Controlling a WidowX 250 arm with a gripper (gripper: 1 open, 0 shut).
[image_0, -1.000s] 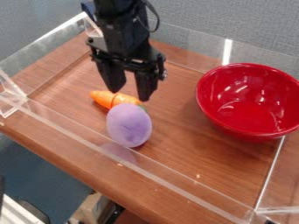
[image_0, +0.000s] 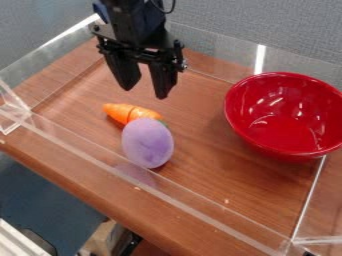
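My black gripper (image_0: 144, 77) hangs at the upper middle with its two fingers apart and nothing between them, above and behind an orange carrot (image_0: 122, 111). The carrot lies on the wooden surface, its right end next to a light purple egg-shaped object (image_0: 147, 142). A large red bowl (image_0: 278, 115) sits on the right.
Clear plastic walls (image_0: 201, 216) border the wooden surface (image_0: 214, 180). The middle and front right of the surface are clear. Past the front left edge lies a darker floor area with some small items.
My gripper has moved slightly up and to the left, away from the carrot. The carrot, egg and bowl have stayed in place.
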